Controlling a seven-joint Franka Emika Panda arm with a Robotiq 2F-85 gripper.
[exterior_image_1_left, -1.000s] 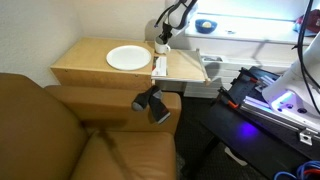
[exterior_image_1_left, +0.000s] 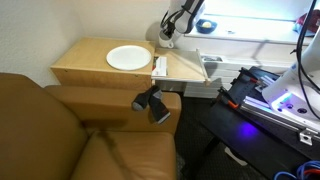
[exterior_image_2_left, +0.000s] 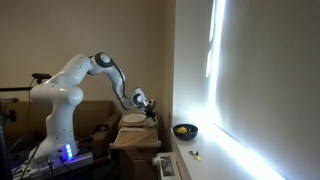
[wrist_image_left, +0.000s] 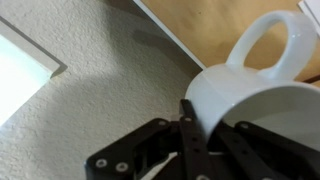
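A white mug (wrist_image_left: 228, 90) fills the right of the wrist view, its looped handle (wrist_image_left: 297, 45) toward the top right. My gripper is shut on the mug's rim, with the wall between its dark fingers. In exterior view 1 the mug (exterior_image_1_left: 167, 42) hangs from the gripper (exterior_image_1_left: 167, 34) near the back edge of the wooden table (exterior_image_1_left: 90, 65), close to the wall. Whether its base touches anything is hard to tell there. In exterior view 2 the gripper (exterior_image_2_left: 150, 107) is small, and the mug cannot be made out clearly.
A white plate (exterior_image_1_left: 129, 57) lies on the table, left of the mug. A small white object (exterior_image_1_left: 159, 68) rests near the front edge. On the sill at the back right stands a dark bowl (exterior_image_2_left: 185, 131). A brown couch (exterior_image_1_left: 110, 135) fills the foreground.
The mug, held throughout, has risen from near the tabletop. The plate has not moved.
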